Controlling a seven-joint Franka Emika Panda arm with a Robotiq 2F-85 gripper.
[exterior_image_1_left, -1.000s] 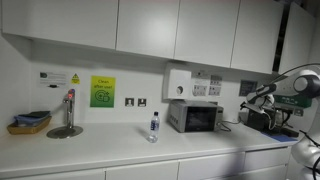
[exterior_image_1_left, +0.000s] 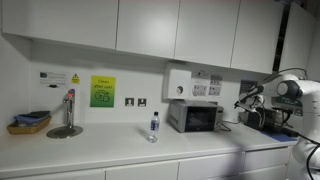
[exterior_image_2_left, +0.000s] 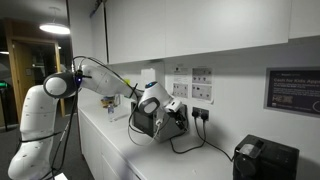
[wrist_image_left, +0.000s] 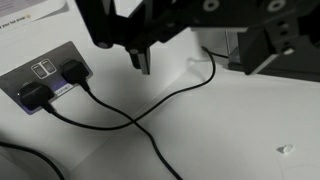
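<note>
My gripper stands open, and white surface, black cables and a wall socket with two black plugs show past its fingers. In exterior view 2 the arm reaches over the counter (exterior_image_2_left: 150, 160), with the gripper (exterior_image_2_left: 180, 112) in front of the microwave (exterior_image_2_left: 143, 120). From exterior view 1 the gripper (exterior_image_1_left: 239, 104) appears above the counter's right part, to the right of the microwave (exterior_image_1_left: 197, 116). A clear bottle (exterior_image_1_left: 154, 127) with a blue cap stands upright on the counter, far from the gripper.
Black plugs (wrist_image_left: 37, 95) sit in a wall socket (wrist_image_left: 45, 72), with cables trailing to the counter. A dark appliance (exterior_image_2_left: 264, 160) stands at the near end. A tap (exterior_image_1_left: 68, 115) and a basket (exterior_image_1_left: 30, 121) are far left. The counter's middle is largely bare.
Over the last second the arm has shifted slightly up and to the left in exterior view 1. The bottle and microwave stay where they were.
</note>
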